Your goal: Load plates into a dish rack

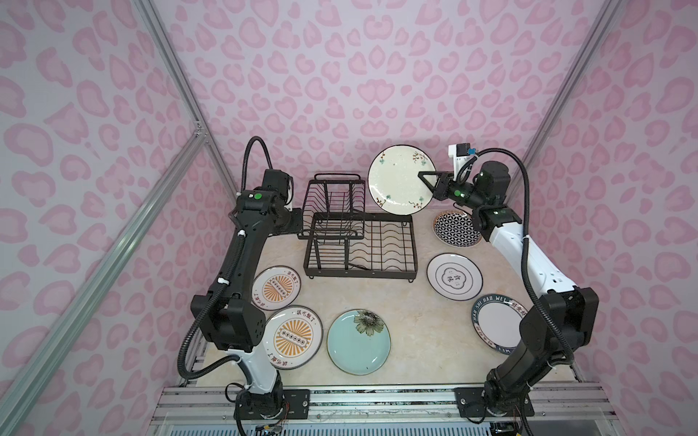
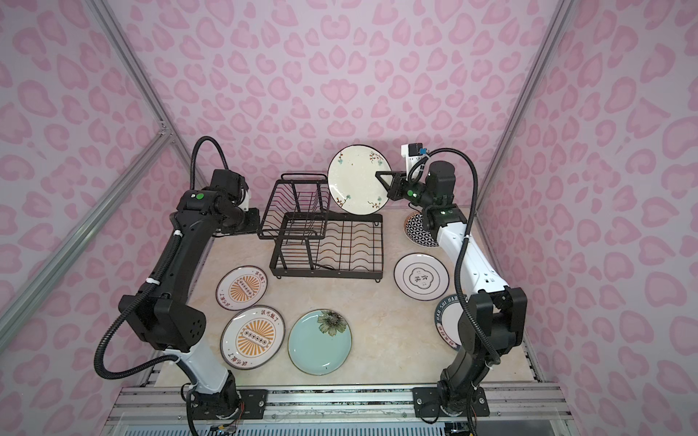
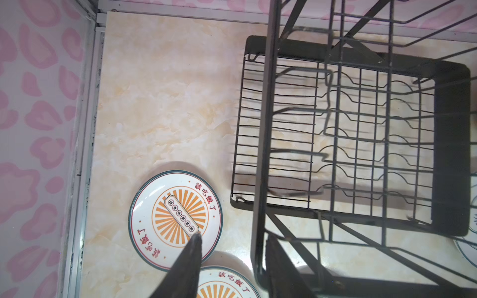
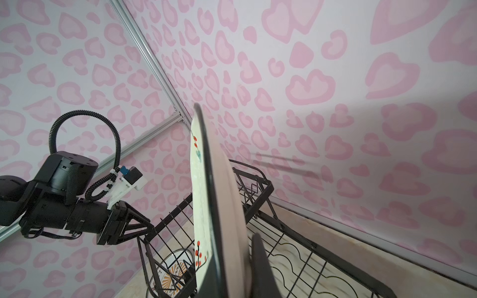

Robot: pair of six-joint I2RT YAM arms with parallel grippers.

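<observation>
A cream floral plate (image 1: 396, 178) is held upright by my right gripper above the right part of the black dish rack (image 1: 360, 273), whose smaller upper tier stands on the left. My left gripper is at that tier's left rail, with its fingers apart; whether the rail lies between them is unclear.
Orange-patterned plates (image 1: 278, 287) lie left of the rack, a teal plate (image 1: 356, 345) in front, and several plates, including a white one (image 1: 454, 276), to the right. The front centre-right of the table is bare.
</observation>
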